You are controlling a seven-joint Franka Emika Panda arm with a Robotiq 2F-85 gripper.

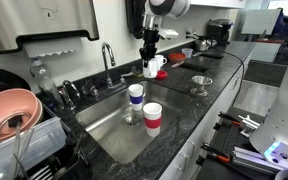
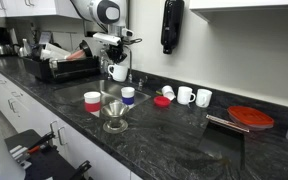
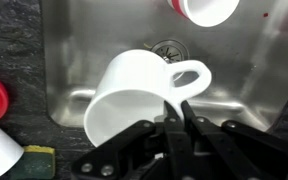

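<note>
A white mug hangs from my gripper, which is shut on it close to the handle. Its handle points to the right in the wrist view. Beneath the mug lies the steel sink, whose drain shows past its rim. From the second exterior view, the mug is in the air above the back of the sink, under the gripper. In the first exterior view the same mug appears beyond the sink; the exact contact of the fingers is hidden.
A white-and-red cup and a white-and-blue cup stand around the sink. A metal goblet, a red dish and white mugs occupy the counter. A dish rack stands at the left.
</note>
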